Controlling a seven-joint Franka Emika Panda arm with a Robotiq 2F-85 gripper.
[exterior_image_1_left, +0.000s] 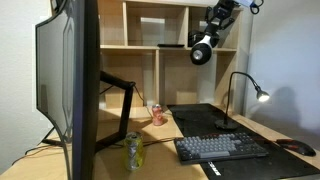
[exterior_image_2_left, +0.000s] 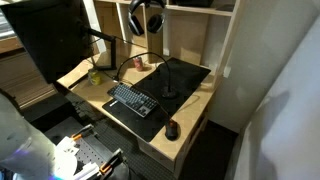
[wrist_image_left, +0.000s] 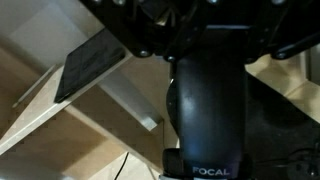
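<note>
Black headphones hang in the air before the upper shelves, held from above by my gripper. Both ear cups of the headphones show, pointing down, in exterior view 2. Up close in the wrist view, the black headband with the word FOCAL runs down from my gripper, which is shut on it. Dark surroundings make the exact contact of the fingers hard to see.
Behind stands a wooden shelf unit. Below, the desk carries a keyboard, a lamp, a mouse, a red can and a yellow can. A monitor rises at left.
</note>
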